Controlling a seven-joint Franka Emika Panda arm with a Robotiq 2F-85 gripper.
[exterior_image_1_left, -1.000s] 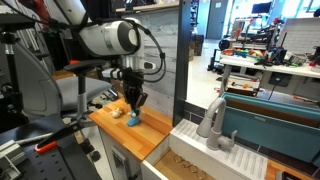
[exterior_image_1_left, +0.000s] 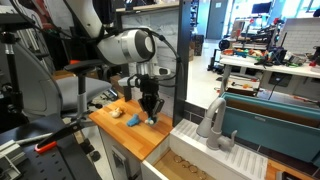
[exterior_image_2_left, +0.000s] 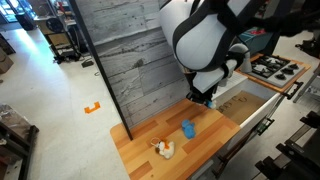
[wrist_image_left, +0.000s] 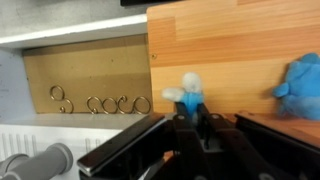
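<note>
My gripper (exterior_image_1_left: 151, 106) is over the wooden top (exterior_image_1_left: 148, 138), shut on a small blue-and-white object (wrist_image_left: 189, 94). In the wrist view this object pokes out beyond the dark fingers; its exact shape is hard to tell. A blue soft-looking toy (wrist_image_left: 301, 86) lies on the wood, apart from the gripper. Exterior view 2 has the same blue toy (exterior_image_2_left: 188, 128) in front of my gripper (exterior_image_2_left: 205, 99). Further off on the wood rests a pale toy with an orange-tan part (exterior_image_2_left: 163, 148).
Beside the wooden top is an open white drawer (exterior_image_1_left: 212, 164) with a brown bottom and several metal rings or hooks (wrist_image_left: 104, 104). Grey-white cylindrical parts (exterior_image_1_left: 211, 126) stand at its back edge. A grey panel (exterior_image_2_left: 137, 65) rises behind the wood.
Seen in exterior view 1, my gripper has moved right across the wooden top, toward the drawer side, carrying the blue-and-white object. The blue toy and pale toy have stayed put.
</note>
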